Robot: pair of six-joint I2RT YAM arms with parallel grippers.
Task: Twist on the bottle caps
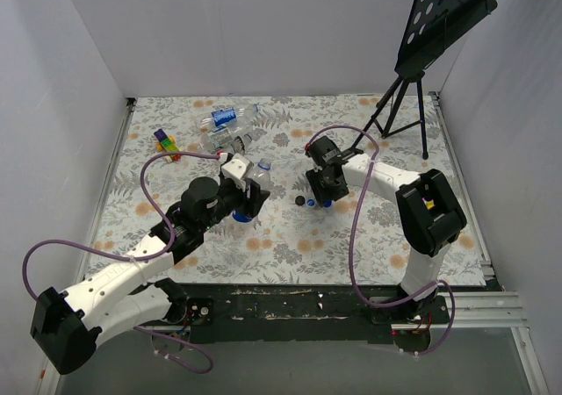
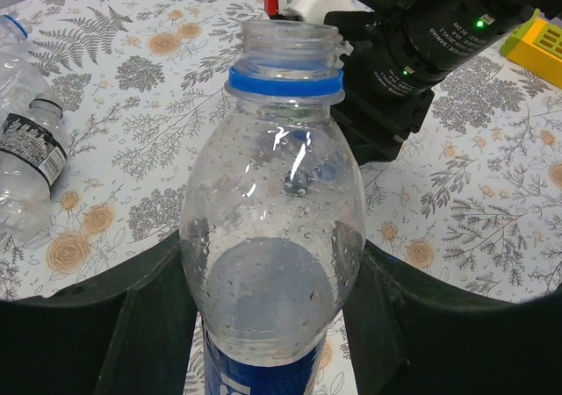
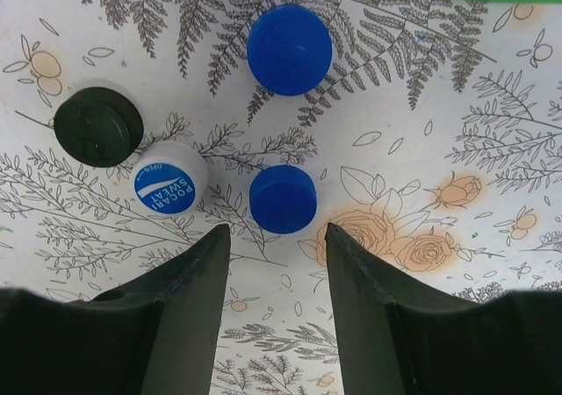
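Note:
My left gripper is shut around the body of a clear plastic bottle (image 2: 272,180). The bottle stands upright with a bare threaded neck and a blue ring below it. Over the table, my right gripper is partly open with nothing between its fingers. Just ahead of its fingertips lies a blue cap (image 3: 283,199). A second blue cap (image 3: 289,50) lies farther up in the right wrist view. To the left are a white cap with blue lettering (image 3: 170,179) and a black cap (image 3: 98,127).
More bottles (image 1: 226,117) lie on their sides at the back left, near a stack of coloured blocks (image 1: 165,141). A black stand (image 1: 406,105) occupies the back right. The front middle of the patterned table (image 1: 307,254) is clear.

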